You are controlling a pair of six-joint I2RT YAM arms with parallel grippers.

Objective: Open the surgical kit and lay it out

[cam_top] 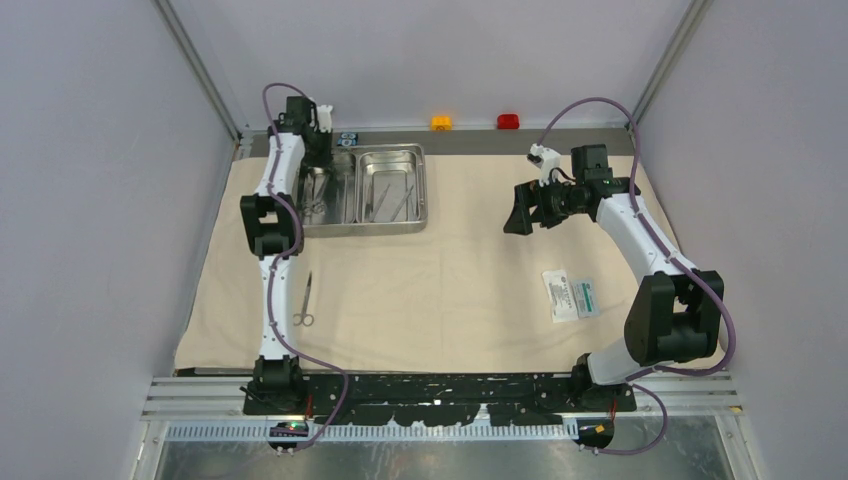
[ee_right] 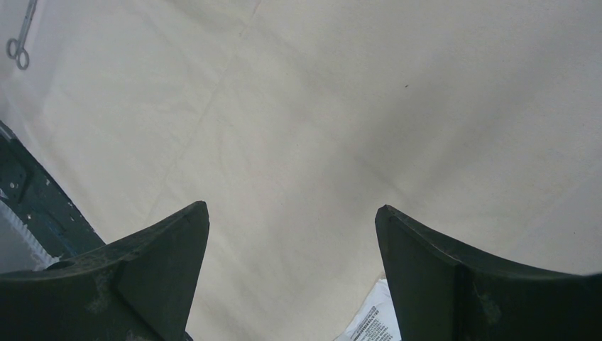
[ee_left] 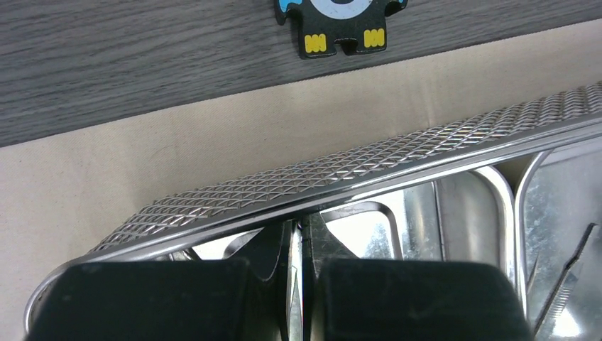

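Note:
At the far left stands a two-part metal tray [cam_top: 370,229] with a mesh back wall. My left gripper reaches down into its left compartment, against the inside of the back rim, its fingers closed on a slim ringed metal instrument [cam_top: 318,206], perhaps scissors. The rings point toward the front of the tray; the fingers hide the gripped end. Two thin instruments [cam_top: 402,204] lie in the right compartment. A pair of scissors [cam_top: 306,300] rests on the cloth in front of the tray. Over bare cloth at the right, my right gripper hangs wide open and empty.
Two flat packets, one white [cam_top: 560,296] and one greenish [cam_top: 585,298], lie on the cloth at the right. Small toys, including a yellow one [cam_top: 441,123] and a red one [cam_top: 508,121], stand along the back edge. The cloth's middle [cam_top: 470,280] is clear.

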